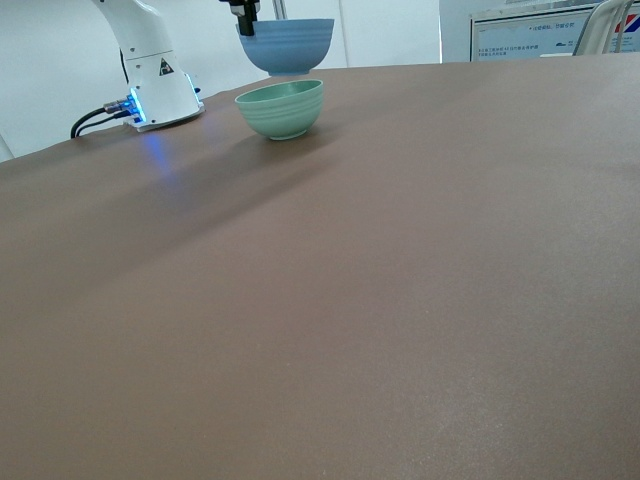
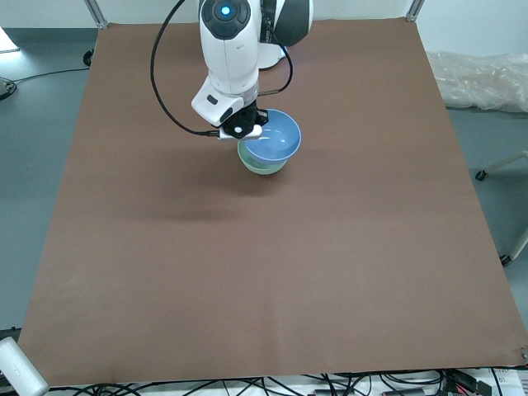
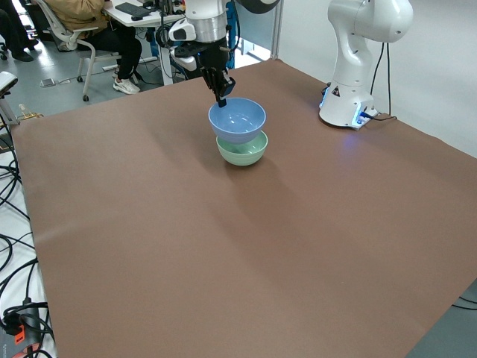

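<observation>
A blue bowl (image 2: 275,139) (image 1: 287,45) (image 3: 238,121) hangs in the air over a green bowl (image 2: 256,168) (image 1: 279,110) (image 3: 241,154), which stands on the brown table (image 2: 272,264) (image 1: 330,330) (image 3: 253,261). In the top view a gap shows between the two bowls. My gripper (image 1: 245,22) (image 3: 221,99) is shut on the left rim of the blue bowl, as seen in the top and right views. In the left view its fingers are hidden under the wrist housing.
The white arm base (image 1: 165,100) (image 3: 343,104) stands at the table's edge behind the bowls. Cables (image 3: 19,276) run along one edge of the table. The rest of the tabletop is clear.
</observation>
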